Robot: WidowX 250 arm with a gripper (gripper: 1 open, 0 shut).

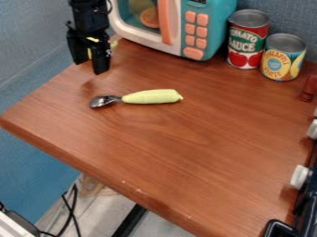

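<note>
The black gripper [89, 57] hangs at the back left of the wooden table [148, 157], left of the toy microwave, with something yellow partly visible around and behind it. Whether its fingers hold anything is unclear. A spoon with a pale green handle [151, 96] lies on the table in front of the gripper, bowl to the left.
A teal toy microwave [198, 28] stands at the back, with a tomato sauce can [247, 42], a yellow-labelled can [281, 59] and a small red-brown item [309, 91] to its right. Black equipment with white knobs lines the right edge. The front of the table is clear.
</note>
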